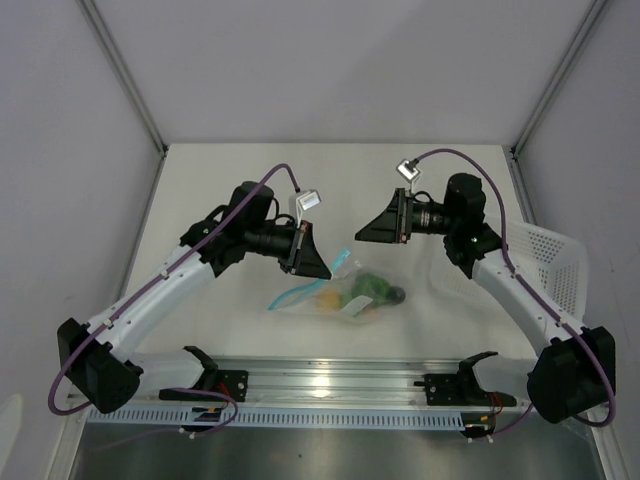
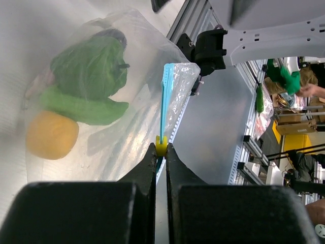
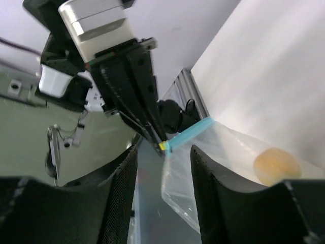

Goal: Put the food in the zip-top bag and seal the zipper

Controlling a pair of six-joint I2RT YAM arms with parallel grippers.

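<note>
The clear zip bag (image 1: 340, 300) lies on the table, its blue zipper strip (image 2: 165, 99) running along one edge. Inside it show a yellow-orange round food (image 2: 52, 135), a long green one (image 2: 84, 105), a leafy green one (image 2: 91, 63) and a dark one at the far end. My left gripper is shut on the small yellow zipper slider (image 2: 161, 146), partway along the blue strip. Up and to the right, my right gripper (image 1: 358, 238) stands open and apart from the bag, nothing between its fingers.
A white perforated basket (image 1: 560, 270) stands at the table's right side. Metal rails (image 1: 320, 378) run along the front edge, below the bag. Bare table (image 1: 290, 165) lies behind both arms.
</note>
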